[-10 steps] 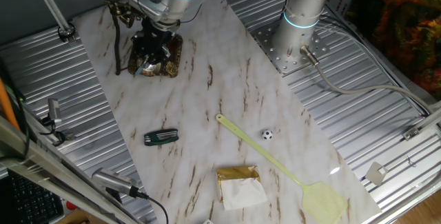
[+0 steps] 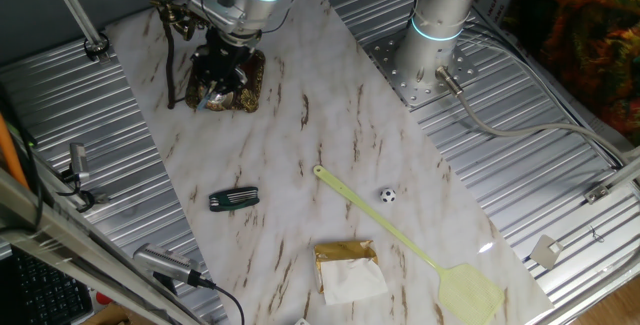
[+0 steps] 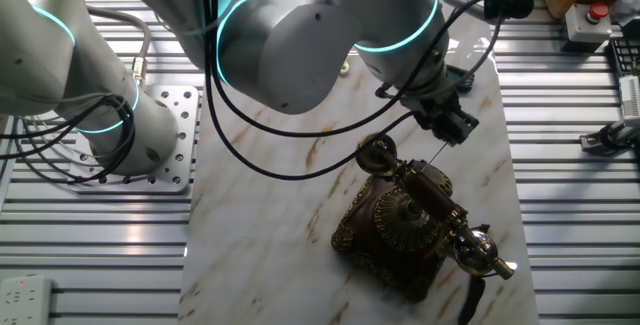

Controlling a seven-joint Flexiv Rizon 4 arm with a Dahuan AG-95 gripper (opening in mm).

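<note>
An ornate dark red and gold vintage telephone [image 3: 408, 220] stands at one end of the marbled table. Its handset [image 3: 432, 195] lies across the top in the second exterior view. My gripper [image 3: 452, 128] is close beside the handset there, pointing down; a thin pale line shows just below it. In the first exterior view the dark gripper [image 2: 212, 83] covers much of the telephone [image 2: 250, 90], and a small bluish tip sticks out at its lower left. Whether the fingers are apart or touching the telephone cannot be made out.
On the table lie a dark green multi-tool [image 2: 234, 199], a small soccer ball [image 2: 388, 195], a yellow-green fly swatter [image 2: 470, 293] and a white and gold packet [image 2: 350, 275]. Bare tabletop [image 2: 285, 155] separates them from the telephone. A dark cord [image 2: 170, 65] hangs by the table's edge.
The arm and gripper have stayed almost in place over the telephone, with only a very slight shift. The other objects have not moved.
</note>
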